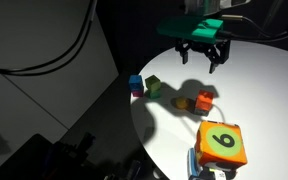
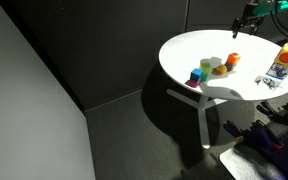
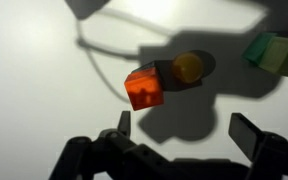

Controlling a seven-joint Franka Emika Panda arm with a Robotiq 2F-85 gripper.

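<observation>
Over the white round table hangs my gripper [image 1: 198, 66], its fingers spread and nothing between them; in the wrist view the gripper also shows wide open. An orange-red block [image 3: 144, 88] lies on the table beyond the fingers, toward the left one. Beside it is a small round yellow-orange thing [image 3: 188, 68]. At the right of the wrist view sits a green block [image 3: 274, 54], partly cut off by the frame edge. In exterior view 1 a blue and pink block [image 1: 136, 85] stands by the green one at the table's edge.
A large orange and yellow cube with a 6 [image 1: 221, 145] stands near the table's rim, with a blue and white item [image 1: 193, 163] beside it. The table top [image 1: 259, 90] is bare on the right in exterior view 1.
</observation>
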